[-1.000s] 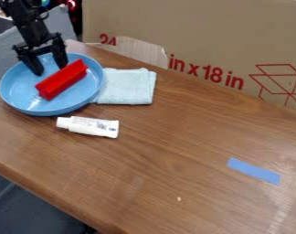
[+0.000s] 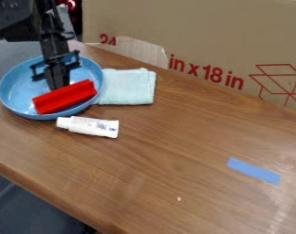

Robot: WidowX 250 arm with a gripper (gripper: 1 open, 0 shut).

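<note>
A red block [image 2: 68, 97] lies in a blue round bowl [image 2: 13, 87] at the left of the table. My black gripper [image 2: 54, 82] reaches down into the bowl just behind the block, its tips at or against the block's back side; whether its fingers are shut is hard to see. A white tube [image 2: 87, 126] lies on the table in front of the bowl, and a folded pale cloth [image 2: 127, 86] lies to the bowl's right.
A large cardboard box [image 2: 212, 37] stands along the back of the table. A strip of blue tape [image 2: 253, 171] is on the right of the wooden table [image 2: 187, 155], which is otherwise clear.
My gripper has moved down and slightly right into the bowl. The red block has turned and shifted toward the front of the bowl.
</note>
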